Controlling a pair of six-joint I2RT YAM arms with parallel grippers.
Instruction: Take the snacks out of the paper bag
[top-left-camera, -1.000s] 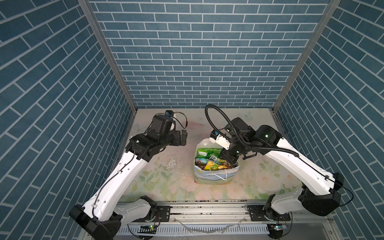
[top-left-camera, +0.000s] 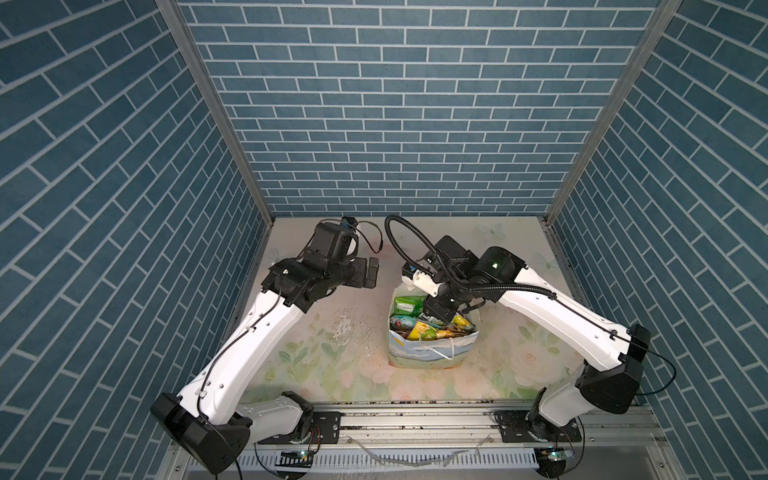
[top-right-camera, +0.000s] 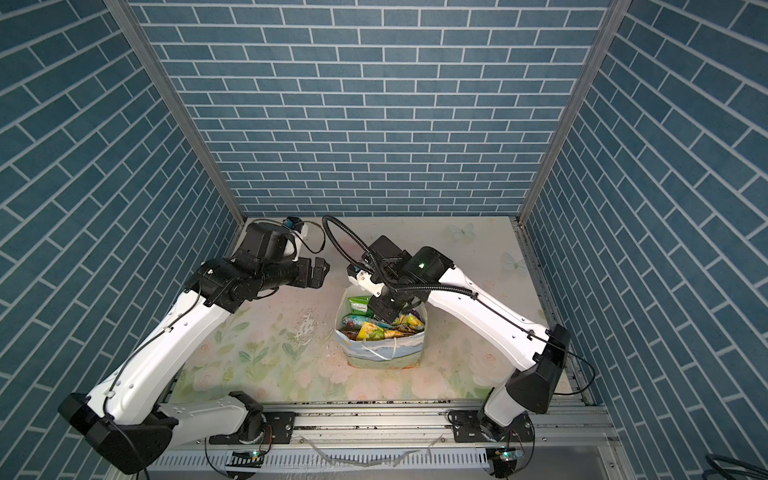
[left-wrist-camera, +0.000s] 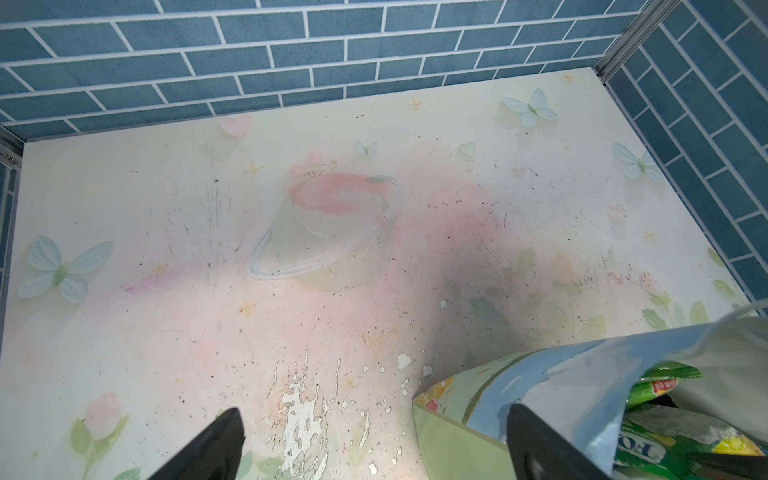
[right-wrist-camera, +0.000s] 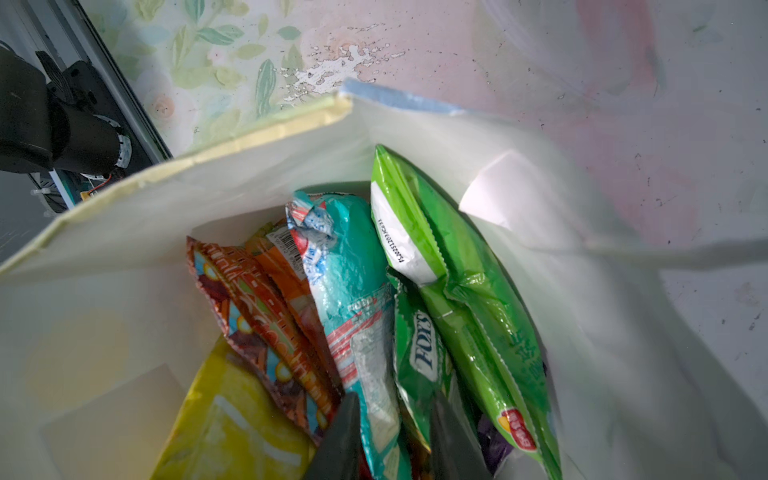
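The paper bag (top-left-camera: 432, 353) stands upright on the table, its mouth up, with several snack packets inside. In the right wrist view I see a green packet (right-wrist-camera: 472, 296), a teal packet (right-wrist-camera: 348, 280), a dark green packet (right-wrist-camera: 412, 344), an orange-brown packet (right-wrist-camera: 264, 312) and a yellow packet (right-wrist-camera: 232, 424). My right gripper points down into the bag over the teal and dark green packets. Its fingertips stand close together, shut, with nothing visibly gripped. My left gripper hangs open and empty left of the bag; its right finger (left-wrist-camera: 548, 448) overlaps the bag's side in view.
The bag's cord handle (top-left-camera: 436, 349) hangs across its front. The tabletop (top-left-camera: 320, 360) is bare left of the bag and behind it. Brick-patterned walls (top-left-camera: 408, 120) enclose the back and both sides.
My right gripper has moved left over the bag, covering more of the packets. The left arm has shifted slightly right and up in the view. The bag stays in place.
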